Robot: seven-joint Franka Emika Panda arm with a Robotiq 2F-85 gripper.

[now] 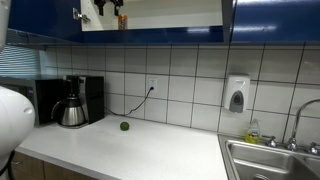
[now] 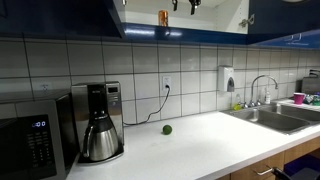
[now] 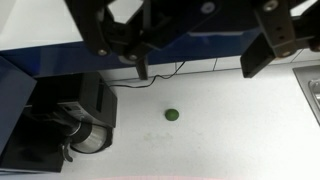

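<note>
My gripper is at the top of the wrist view, its dark fingers (image 3: pixel 255 58) spread wide with nothing visible between them. In exterior view 1 the gripper (image 1: pixel 103 6) is only partly in frame, up at the open cabinet. An orange container (image 1: pixel 122 21) stands on the cabinet's shelf beside it; exterior view 2 also shows this container (image 2: pixel 163 18). Far below, a small round green object (image 3: pixel 172 115), perhaps a fruit, lies alone on the white counter (image 1: pixel 160 145).
A coffee maker (image 2: pixel 100 125) with a steel carafe and a microwave (image 2: pixel 38 140) occupy the counter's left end. The sink (image 1: pixel 265 162) is at the right, under a soap dispenser (image 1: pixel 236 93). Blue cabinet edges (image 1: pixel 170 35) surround the gripper's area. Mid-counter is mostly clear.
</note>
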